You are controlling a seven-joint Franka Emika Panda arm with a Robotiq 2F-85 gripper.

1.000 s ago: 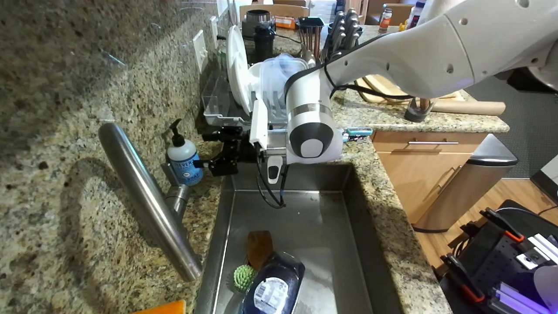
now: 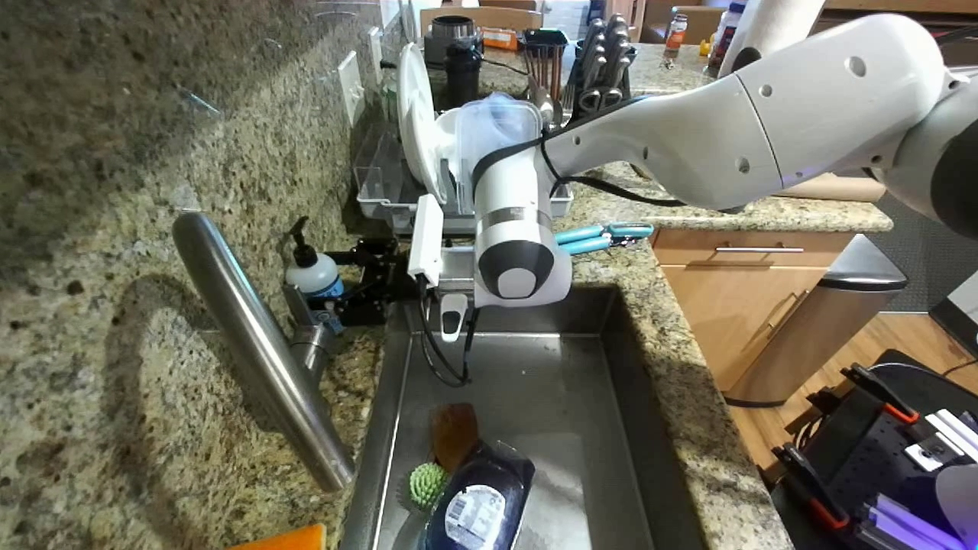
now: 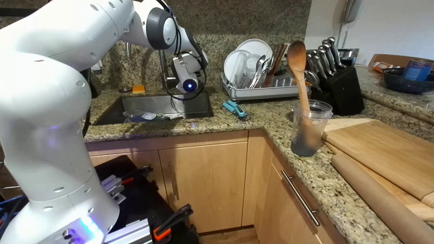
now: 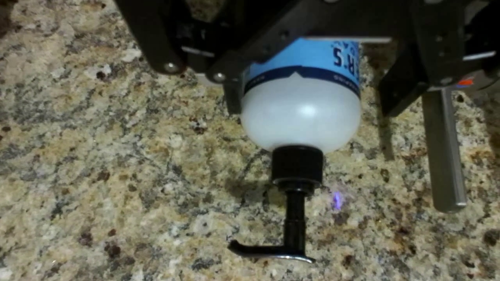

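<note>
A soap pump bottle (image 2: 312, 276) with a blue label and black pump stands on the counter beside the faucet (image 2: 261, 344), close to the granite wall. My gripper (image 2: 353, 279) reaches in from the right, level with the bottle's body. In the wrist view, the bottle (image 4: 300, 114) is between the dark fingers. The left one is against or very close to its side, while a clear gap shows on the right; the fingers are part open. Part of the label is hidden behind the gripper. In exterior view 2 the arm hides the bottle.
Below the arm is the sink (image 2: 541, 394), holding a dark bottle (image 2: 477, 504), a green scrubber (image 2: 427, 484) and a wooden utensil (image 2: 454, 432). A dish rack (image 3: 264, 94) with plates stands beyond it. A blue can opener (image 3: 234, 108) lies on the counter. An orange sponge (image 2: 289, 539) sits near the faucet.
My gripper has moved left and slightly down, from beside the pump bottle to around it. The bottle's top has shifted slightly left, towards the wall.
</note>
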